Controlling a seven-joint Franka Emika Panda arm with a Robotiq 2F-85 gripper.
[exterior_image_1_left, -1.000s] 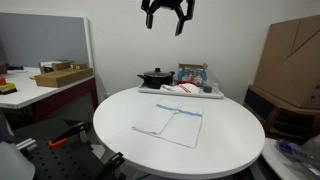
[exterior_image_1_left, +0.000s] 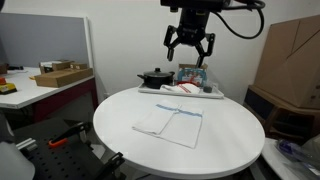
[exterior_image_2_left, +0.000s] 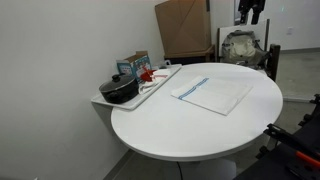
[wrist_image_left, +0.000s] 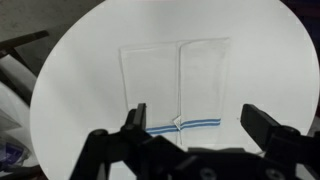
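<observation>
A white cloth (exterior_image_1_left: 170, 122) with blue stripes near one end lies spread out on the round white table (exterior_image_1_left: 225, 145). In the wrist view the cloth (wrist_image_left: 150, 85) shows a lengthwise fold or seam down its middle, ending in a small ruffled spot by the stripes. High above the table hangs my gripper (exterior_image_1_left: 188, 52), well clear of the cloth. Its fingers stand wide apart in the wrist view, one finger (wrist_image_left: 137, 117) at the left and the other at the right, nothing between them.
At the table's back a white tray (exterior_image_2_left: 151, 92) carries a black lidded pot (exterior_image_2_left: 121, 88), red-and-white items and a colourful box (exterior_image_2_left: 120, 69). Bare tabletop surrounds the cloth. Cardboard boxes (exterior_image_1_left: 63, 76) sit on a separate table at the left.
My gripper has come down and moved slightly to the right over the table, with more of the arm now in view. The cloth has stayed in place.
</observation>
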